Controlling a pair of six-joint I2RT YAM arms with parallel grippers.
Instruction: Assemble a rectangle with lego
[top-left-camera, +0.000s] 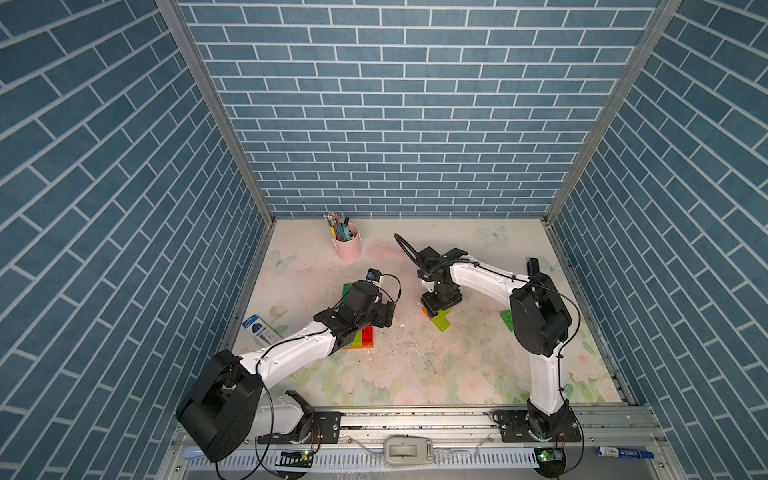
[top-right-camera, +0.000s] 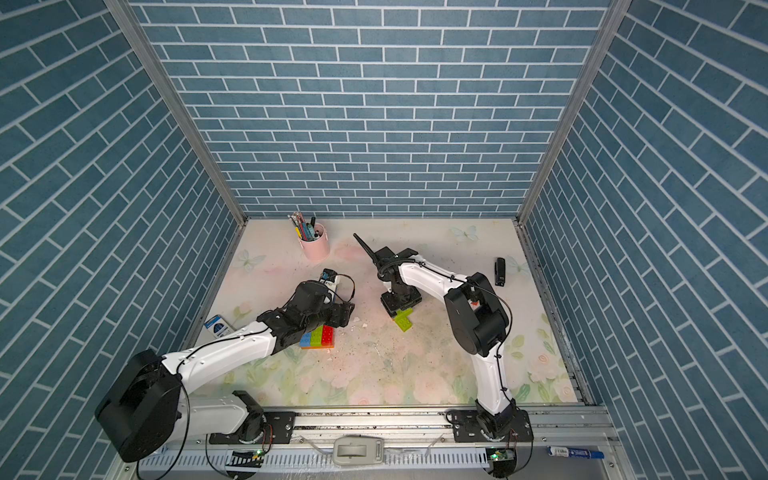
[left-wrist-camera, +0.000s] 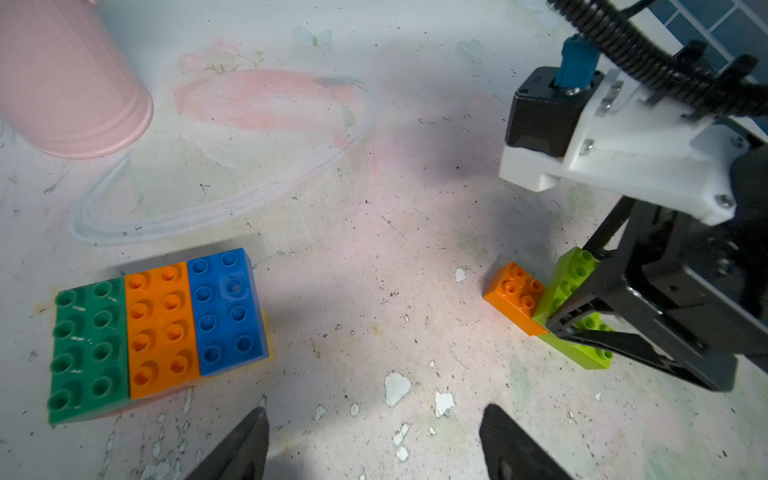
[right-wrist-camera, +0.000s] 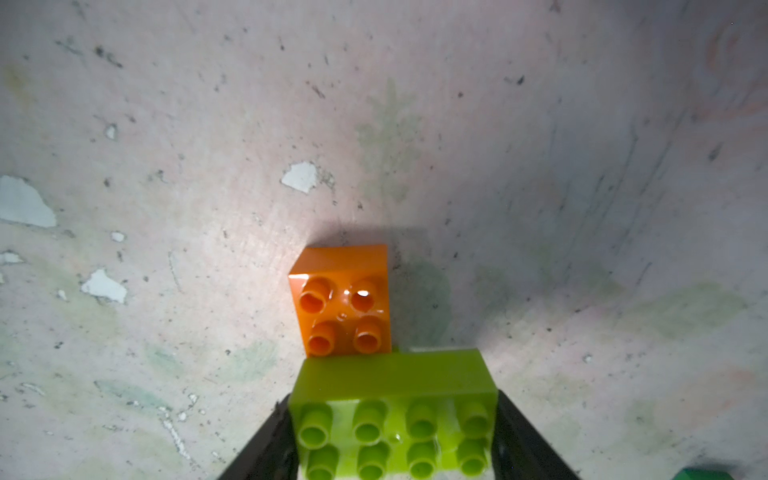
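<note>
In the right wrist view, lime green brick (right-wrist-camera: 392, 400) lies between the fingers of my right gripper, one finger close against each end; whether they grip it cannot be told. A small orange brick (right-wrist-camera: 341, 300) sits right beside it on the table. From the left wrist view, lime bricks (left-wrist-camera: 568, 280) and the orange brick (left-wrist-camera: 512, 292) show partly behind my right gripper. My left gripper is open and empty above the table. To its left, green (left-wrist-camera: 88, 348), orange (left-wrist-camera: 160, 332) and blue (left-wrist-camera: 228, 312) bricks stand side by side in a block.
Below the left gripper lies a multicoloured brick block with a red end (top-left-camera: 367, 336), partly hidden by the arm. A green brick (top-left-camera: 507, 320) rests by the right arm. A pink pen cup (top-left-camera: 347, 246) stands at the back left. The front middle of the table is clear.
</note>
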